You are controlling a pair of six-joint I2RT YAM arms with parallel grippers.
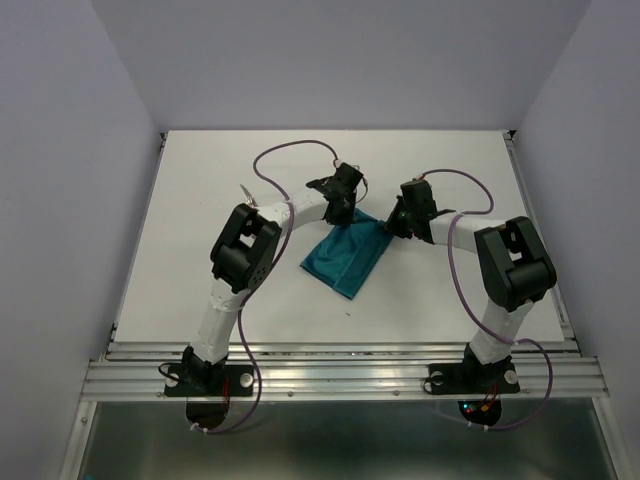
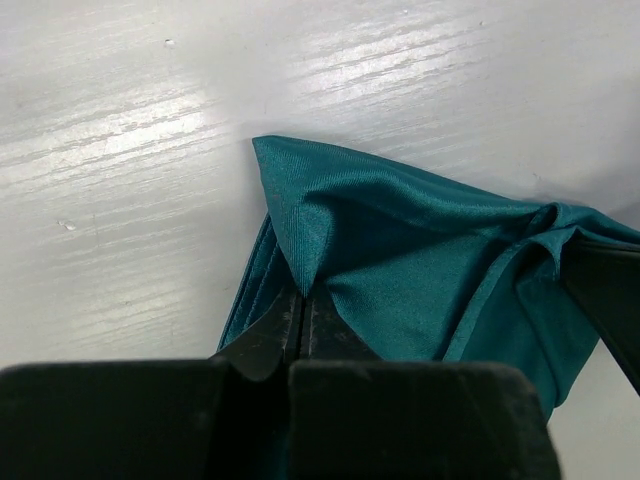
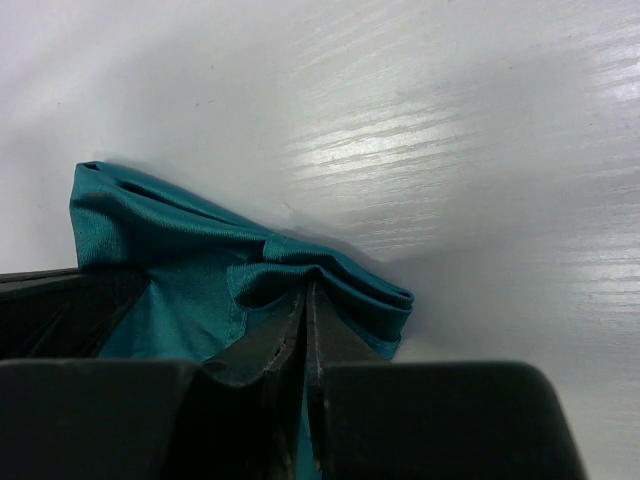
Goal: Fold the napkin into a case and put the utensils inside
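A teal napkin point(image 1: 345, 258) lies in the middle of the white table, a long folded strip down its right side. My left gripper is shut on its top edge, where the cloth bunches into the fingertips. My right gripper is shut on a doubled fold at the upper right corner of the napkin point(image 3: 190, 310). Silver utensils point(image 1: 247, 195) lie at the upper left in the top view, partly behind the left arm.
The white table point(image 1: 170, 270) is clear on the right, along the front and at the back. Both arms reach over the middle from the front edge, their grippers close together.
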